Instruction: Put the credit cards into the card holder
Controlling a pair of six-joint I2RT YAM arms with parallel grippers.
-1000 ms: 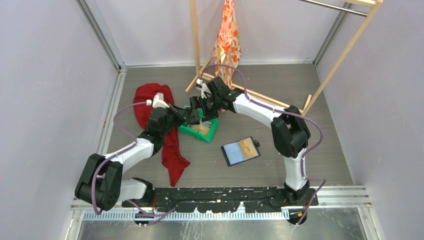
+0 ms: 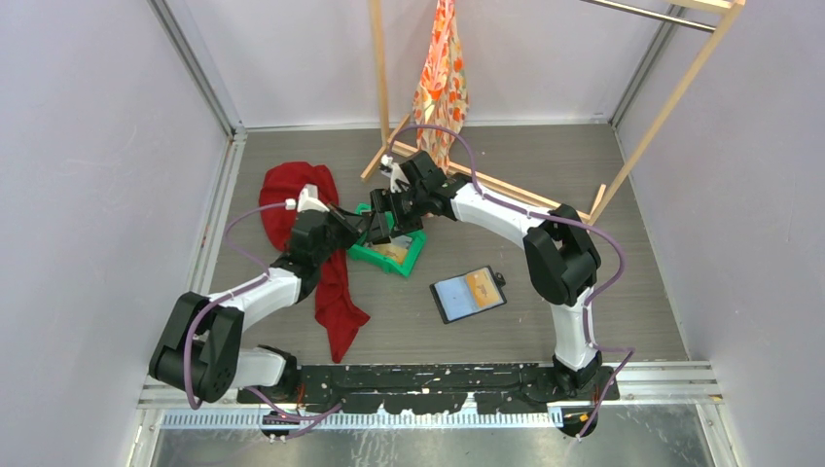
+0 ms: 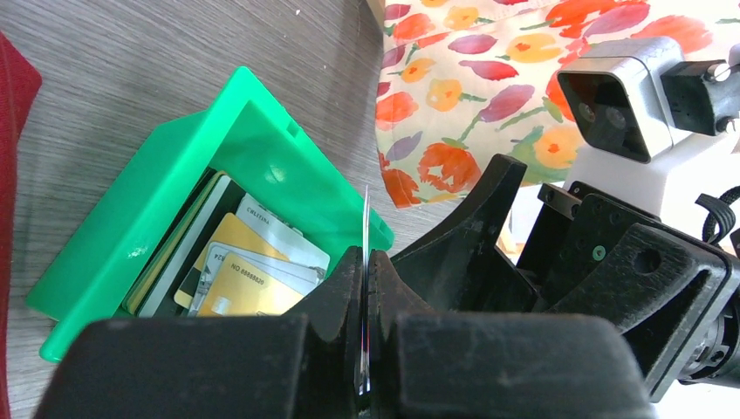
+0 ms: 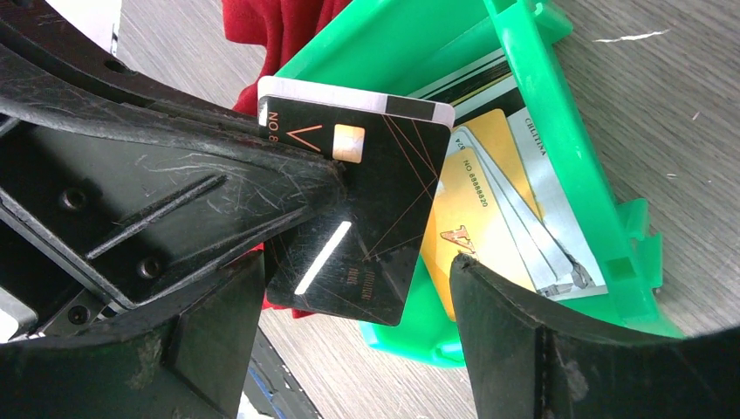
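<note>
A black card with a gold chip is clamped by my left gripper; the left wrist view shows it edge-on as a thin upright line between the shut fingers. A pale strip shows along the card's top edge. My right gripper stands open, its fingers apart on either side of the card's lower part in the right wrist view. Below is a green tray (image 2: pixel 412 255) with gold cards (image 3: pixel 249 284), a silver card (image 3: pixel 279 234) and darker ones. The open card holder (image 2: pixel 468 294) lies on the table, a gold card in its right side.
A red cloth (image 2: pixel 336 302) lies left of the green tray. Behind stands a wooden rack (image 2: pixel 516 190) with a flowered cloth (image 2: pixel 443 88) hanging from it. Bare table surrounds the card holder.
Both arms have shifted only very slightly over the green tray. The tray and the card holder have stayed where they were.
</note>
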